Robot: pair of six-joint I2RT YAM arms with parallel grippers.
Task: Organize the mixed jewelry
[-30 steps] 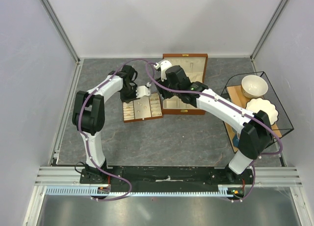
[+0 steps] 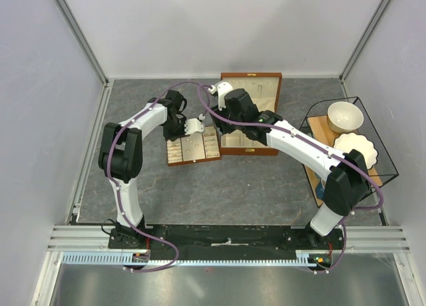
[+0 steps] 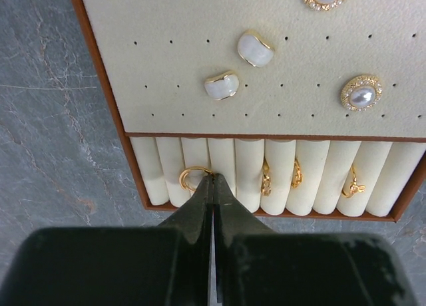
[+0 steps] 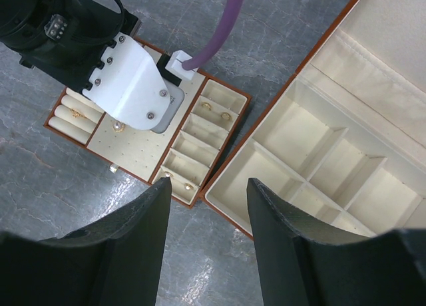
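In the left wrist view my left gripper is shut, its tips at a plain gold hoop (image 3: 185, 178) on the ring rolls; whether it grips the hoop I cannot tell. Gold rings (image 3: 296, 173) sit in other slots, and pearl earrings (image 3: 361, 93) and white-and-gold earrings (image 3: 255, 49) on the pad above. In the right wrist view my right gripper is open above the boxes, nothing between its fingers. The small organizer (image 4: 126, 145) holds a few gold pieces in compartments at its right side; the left arm hides part of it.
A larger open box (image 4: 263, 176) with empty-looking compartments stands right of the organizer, its lid raised. A wire rack (image 2: 311, 115) with a bowl (image 2: 345, 113) and a scalloped dish (image 2: 356, 146) stands at the far right. The grey table's front is clear.
My left gripper has shifted very slightly over the organizer; the right arm has not visibly moved.
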